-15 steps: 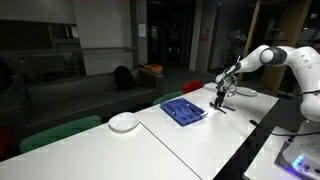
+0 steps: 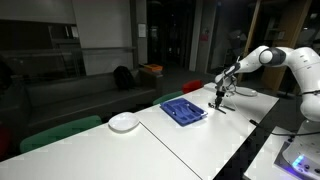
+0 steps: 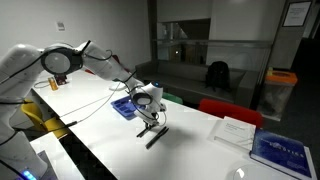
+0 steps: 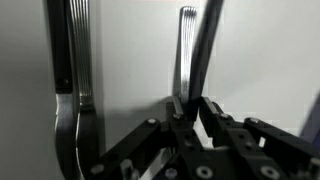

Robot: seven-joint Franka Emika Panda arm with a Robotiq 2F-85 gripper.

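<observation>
Two long black-and-silver utensils (image 4: 84,100) lie side by side at the left of the wrist view. A ribbed silver strip (image 4: 187,45) and a dark bar (image 4: 207,45) run down to my gripper, whose tips meet their lower ends. Whether the tips hold either piece is unclear. In exterior view 2, my gripper (image 3: 152,122) is low over the white table, with dark utensils (image 3: 157,138) beside it. From exterior view 1, the gripper (image 2: 220,97) appears small, close to the tabletop; whether it is open or shut cannot be made out.
A blue tray (image 2: 182,111) with things inside stands near the arm. A round white dish (image 2: 124,122) sits farther along the table. The front of the white table (image 2: 150,155) is clear. Chairs line the table's sofa side.
</observation>
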